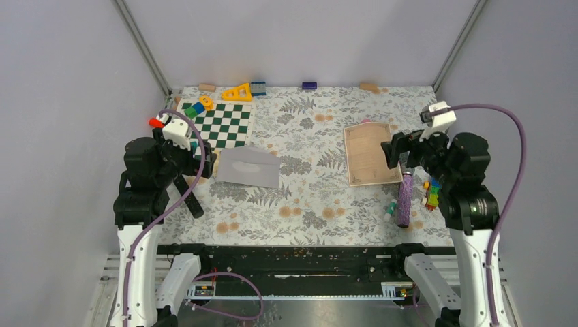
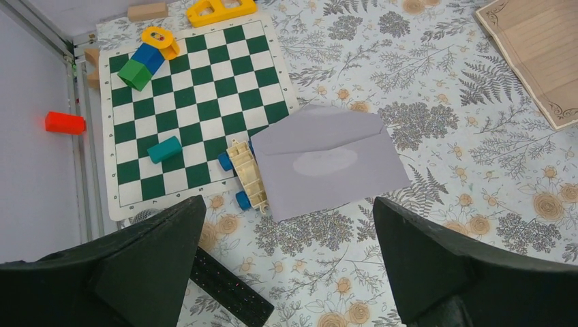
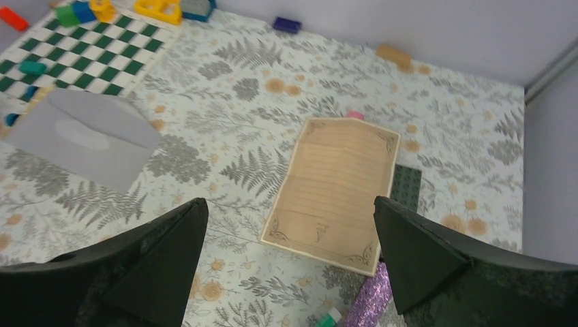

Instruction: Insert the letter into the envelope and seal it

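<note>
A grey-white envelope [image 2: 334, 177] lies on the patterned tablecloth at left, its flap [image 2: 320, 129] spread open toward the back. The letter, a tan parchment-like sheet [image 3: 334, 191] with curled edges, rests flat on the right side of the table, apart from the envelope. My left gripper is open above the table near the envelope's left end, nothing between its fingers. Over the letter's right edge in the top view, my right gripper also stands open and empty.
A green-and-white checkerboard [image 2: 198, 102] with toy blocks adjoins the envelope's back left. A black microphone [image 2: 228, 286] lies in front of it. Beside the letter are a purple glittery microphone [image 1: 404, 201], a small green-and-white bottle [image 1: 390, 209] and colourful blocks [image 1: 432, 194]. Mid-table is clear.
</note>
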